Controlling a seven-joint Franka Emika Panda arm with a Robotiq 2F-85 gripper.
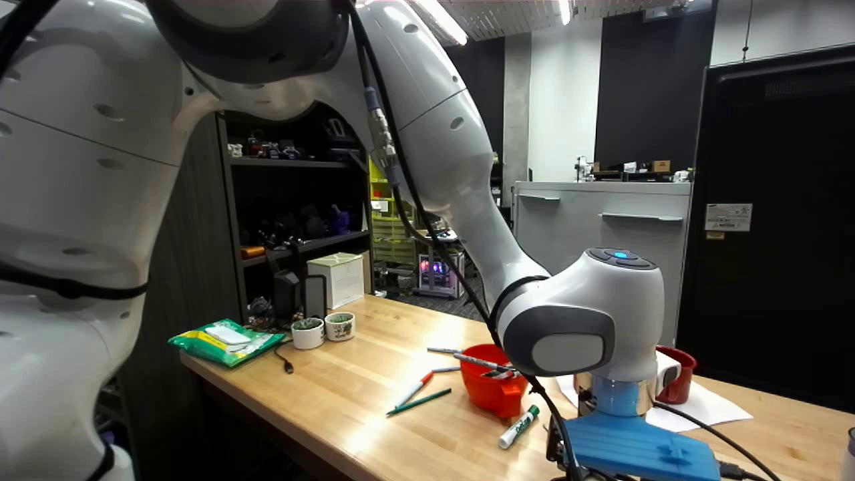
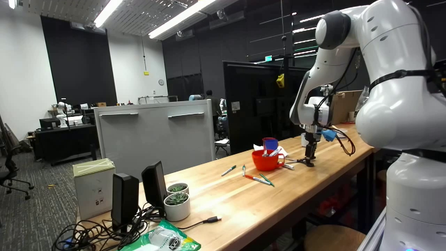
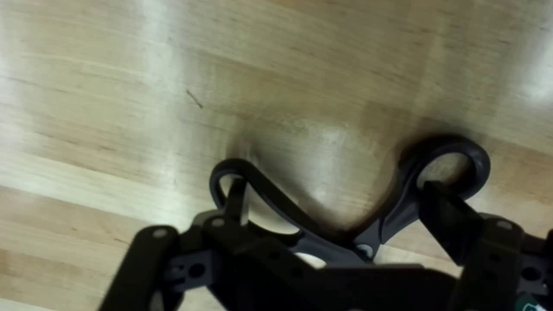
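Note:
In the wrist view, a pair of black-handled scissors (image 3: 290,217) lies spread on the wooden table. My gripper is open above them, with one finger over each handle loop. Its body hides the blades there. From exterior view 2, the gripper (image 2: 309,162) points straight down close to the tabletop, right of the red mug (image 2: 267,160). Whether the fingertips touch the handles cannot be told. The mug holds several pens or markers.
Near the mug lie a green-capped marker (image 1: 518,427), a green pen (image 1: 419,402) and a red-capped marker (image 1: 414,390). A darker red mug (image 1: 677,374) stands behind the wrist by white paper (image 1: 709,407).

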